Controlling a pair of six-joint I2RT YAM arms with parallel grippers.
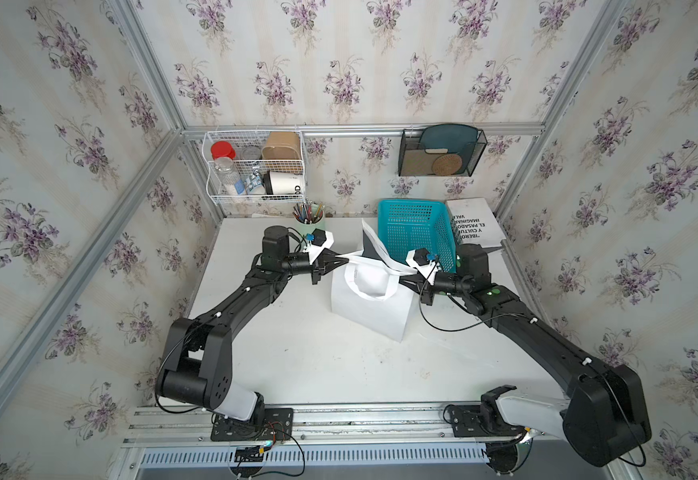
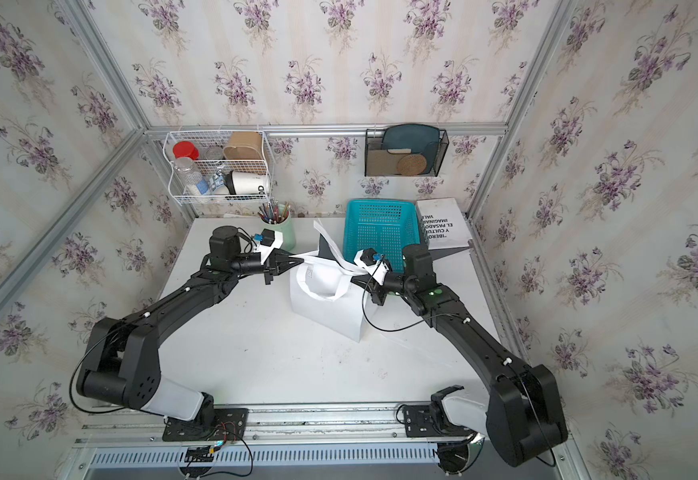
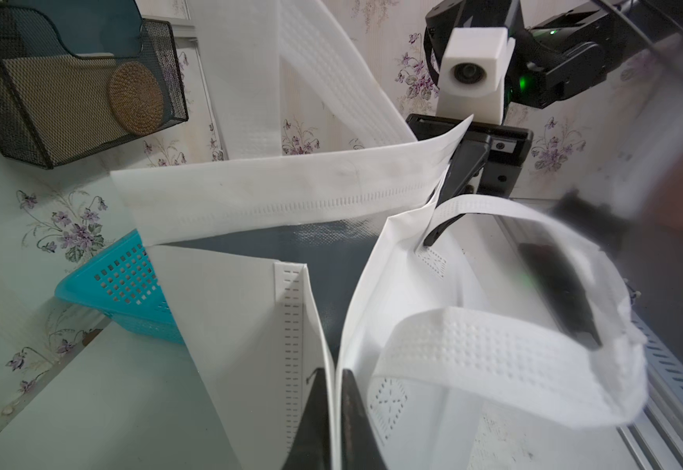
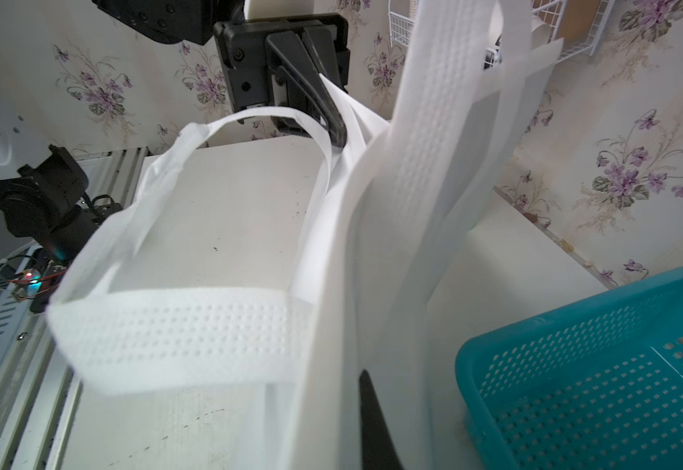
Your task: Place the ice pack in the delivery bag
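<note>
The white delivery bag [image 1: 371, 313] stands tilted near the middle of the table, its mouth part open, with white loop handles and a grey lining [image 3: 294, 243]. On the left corner of its near top edge, my left gripper [image 1: 346, 258] is shut, and the thin white edge runs between its fingers. At the right corner of that edge, my right gripper [image 1: 403, 280] is shut on the material, as the left wrist view also shows. One right finger [image 4: 375, 427] shows beside the white fabric; the other is hidden. No ice pack is visible, and the bag's inside bottom is hidden.
A teal basket [image 1: 417, 209] sits close behind the bag, with a white printed box [image 1: 475, 222] to its right. A pen cup [image 1: 310, 226] stands at the back left. The table's front [image 1: 309, 368] is clear.
</note>
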